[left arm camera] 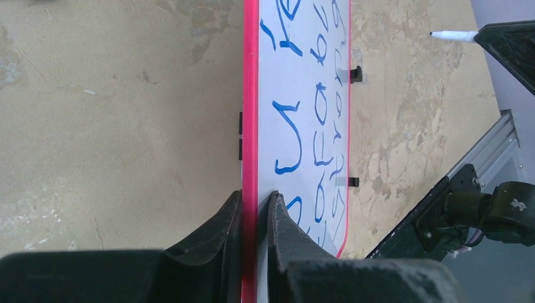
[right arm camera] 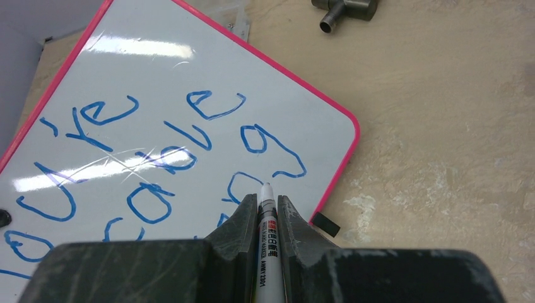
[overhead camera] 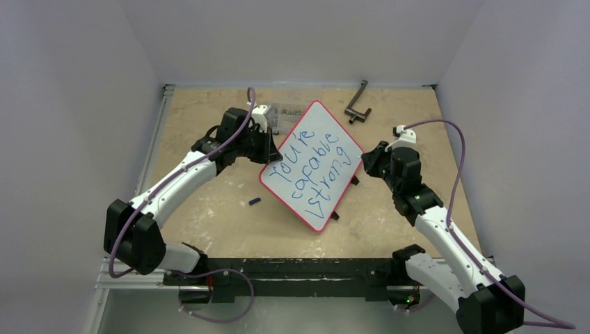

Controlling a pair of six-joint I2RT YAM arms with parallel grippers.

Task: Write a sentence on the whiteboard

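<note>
A pink-rimmed whiteboard [overhead camera: 316, 125] reads "You're capable strong" in blue handwriting, some letters hard to read. My left gripper [overhead camera: 275, 156] is shut on its left edge; in the left wrist view the pink rim [left arm camera: 250, 95] runs between the fingertips. At the board's right side, my right gripper [overhead camera: 369, 158] is shut on a white marker [right arm camera: 269, 252], whose tip points toward the board near the last letters. In the left wrist view the marker [left arm camera: 454, 36] shows apart from the board's edge.
A clear tray [overhead camera: 285, 110] stands behind the board and an angled dark metal fixture [overhead camera: 358, 104] lies at the back right. A small blue object [overhead camera: 254, 201] lies left of the board. Bare table surrounds these.
</note>
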